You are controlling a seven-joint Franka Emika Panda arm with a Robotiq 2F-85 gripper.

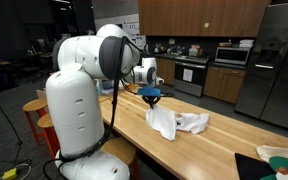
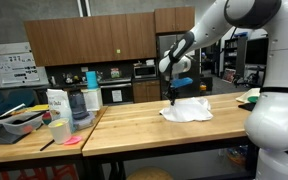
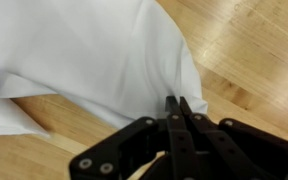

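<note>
A white cloth fills much of the wrist view, its folds drawn together toward my fingertips. My gripper is shut on an edge of it. From exterior view 1, the cloth rises to a peak beneath the gripper, while the rest spreads over the wooden table toward the right. Exterior view 2 has the same cloth on the far right part of the table, with the gripper at its left edge. The pinched fabric itself is partly hidden behind the fingers.
Bare wooden tabletop lies to the cloth's left in exterior view 2. Beyond it stand a blue-and-white container, a paper roll and a cup. A black item and a green-and-white tray sit at the table's near right.
</note>
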